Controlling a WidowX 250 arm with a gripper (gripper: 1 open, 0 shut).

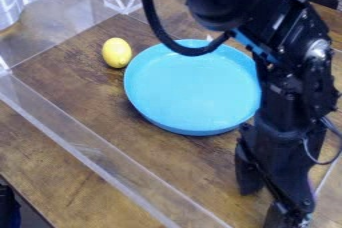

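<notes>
My gripper [273,180] hangs low at the right of the view, its black fingers angled down toward the wooden floor just in front of a blue plate [187,87]. The fingers stand apart; I see nothing held between them, though their tips are dark and partly hidden. A small purple patch shows behind the gripper at the right edge, mostly covered by it. A yellow lemon-like object [116,53] lies left of the plate.
Clear plastic walls [94,152] run along the left side of the wooden surface [187,172]. The floor at the lower middle, left of my gripper, is free.
</notes>
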